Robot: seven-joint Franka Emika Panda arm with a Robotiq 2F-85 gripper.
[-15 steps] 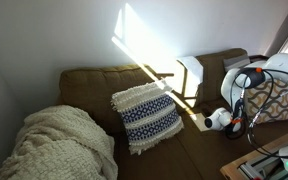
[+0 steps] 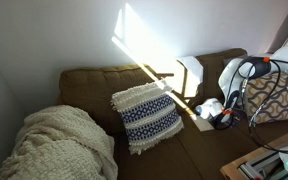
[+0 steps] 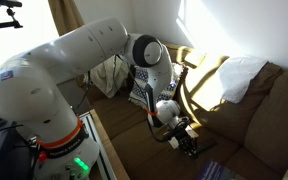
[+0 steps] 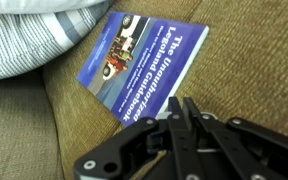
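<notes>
In the wrist view a blue-purple guidebook (image 4: 142, 62) with a vehicle pictured on its cover lies on the brown couch cushion. My gripper is at its lower right edge, the fingertips close together. The fingers look shut on that edge, though the exact contact is hard to make out. In exterior view 2 the gripper (image 3: 191, 146) is low over the seat. Exterior view 1 shows the book as a small dark purple patch (image 2: 202, 122) near the wrist.
A blue-and-white patterned pillow (image 2: 149, 115) leans on the couch back, with a cream knitted blanket (image 2: 56, 145) to its left. A white cloth (image 2: 190, 75) hangs over the backrest. Another patterned pillow (image 2: 276, 102) sits behind the arm. The seat between the pillows is mostly clear.
The arm's wrist end has shifted slightly and turned in exterior view 1, with its dark gripper now showing further left. Pillows and blanket have stayed put.
</notes>
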